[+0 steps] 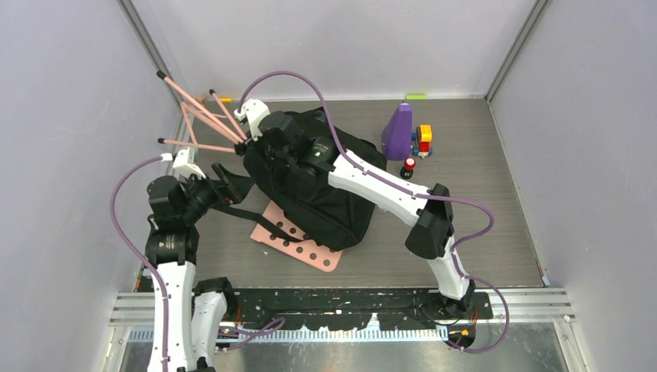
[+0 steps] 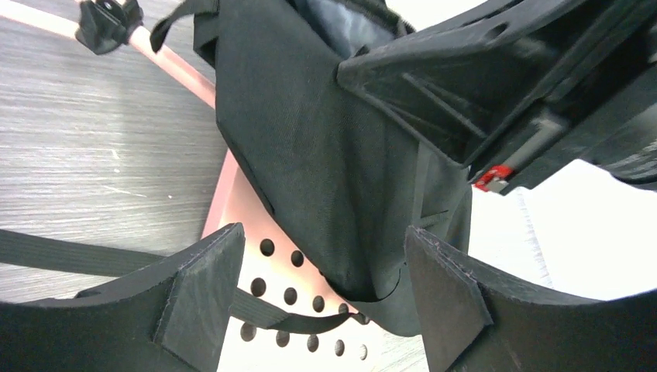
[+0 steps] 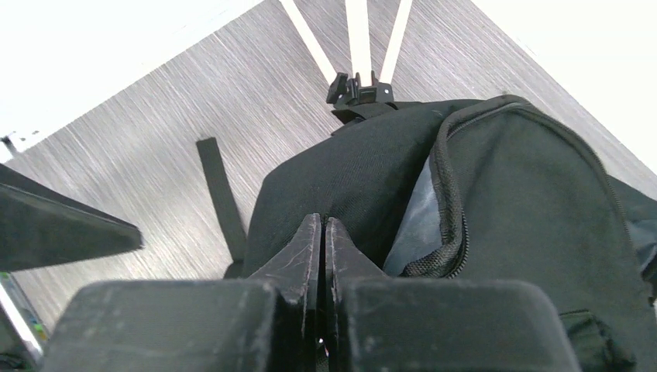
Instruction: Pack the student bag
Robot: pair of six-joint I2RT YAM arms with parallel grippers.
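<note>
A black backpack (image 1: 333, 209) lies mid-table over a pink perforated board (image 1: 310, 256). My right gripper is shut on the backpack's zipper pull near its zipped opening. My left gripper stands open just left of the bag, its fingers over the board, a strap (image 2: 77, 252) and the bag's dark side (image 2: 318, 155). The right gripper's housing crosses the upper right of the left wrist view.
A pink tubular frame (image 1: 190, 99) lies at the back left. A purple case (image 1: 397, 132), toy vehicle (image 1: 423, 138) and small bottle (image 1: 407, 168) stand right of the bag. The table's right side is mostly clear.
</note>
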